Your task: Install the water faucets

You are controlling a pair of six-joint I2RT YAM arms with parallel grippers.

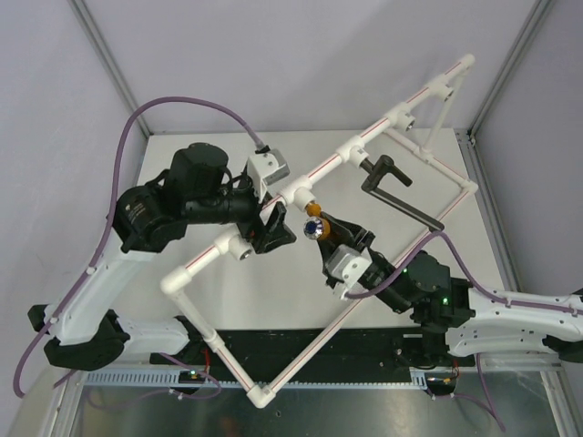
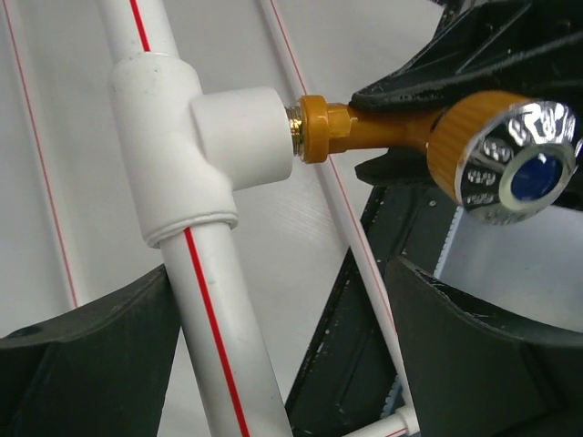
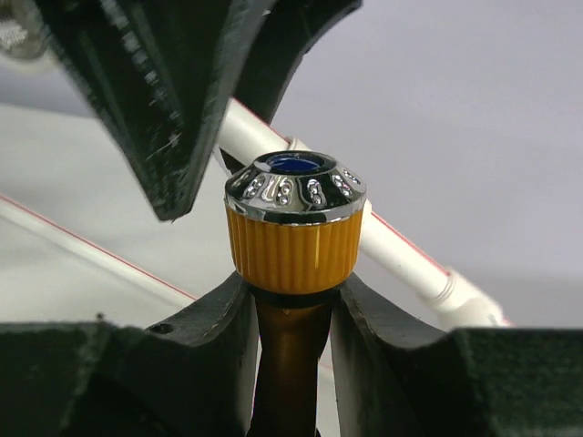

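Observation:
An orange faucet (image 1: 314,227) with a chrome cap sits threaded at the white tee fitting (image 2: 241,137) on the diagonal pipe. My right gripper (image 1: 334,241) is around the faucet; in the right wrist view its dark fingers flank the body below the orange knob (image 3: 293,250). Whether they grip it is unclear. My left gripper (image 1: 269,223) is at the pipe just left of that tee; in the left wrist view the pipe (image 2: 219,337) runs between its parted fingers, and I cannot tell whether they touch it.
Further tee fittings (image 1: 401,116) line the upper pipe. A black bracket (image 1: 392,191) hangs right of the faucet. The white panel (image 1: 209,146) behind the frame is bare.

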